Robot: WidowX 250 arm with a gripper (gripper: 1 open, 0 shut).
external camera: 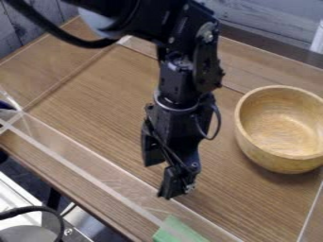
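Note:
My black gripper [164, 175] hangs low over the wooden table [89, 104], left of a large wooden bowl [280, 132]. Its two dark fingers point down and toward the front, close to the table top. Whether they are apart or hold anything is hard to tell against the dark body of the arm.
A pale green object [178, 230] lies at the front edge, below the gripper. Clear strips run along the left and front of the table. A dark round item with a cable sits at the lower left, off the wood. The back left of the table is clear.

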